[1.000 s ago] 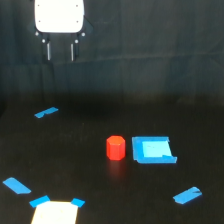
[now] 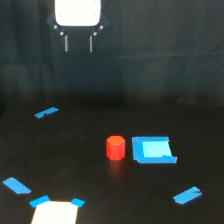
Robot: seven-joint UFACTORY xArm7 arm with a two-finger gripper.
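Note:
A small red block (image 2: 116, 148) with a faceted outline stands on the dark table near the middle of the view. Just to its right, a square of blue tape (image 2: 137, 151) frames a pale patch (image 2: 157, 149); a narrow gap separates block and tape. High up at the top left hangs my gripper (image 2: 78, 42), white above with two thin fingers pointing down. Those fingers are apart, with only dark background between them. The block is well below and to the right of the gripper in the picture, untouched.
Blue tape strips lie at the left (image 2: 16, 186), far left (image 2: 46, 112) and lower right (image 2: 187, 195). At the bottom edge is a bright white shape (image 2: 54, 213) with blue tape at its corners. A dark curtain (image 2: 160, 60) hangs behind; the table around the block is otherwise clear.
My gripper has moved to the right and slightly up in the picture, its fingers still apart. The red block and the tape have not moved.

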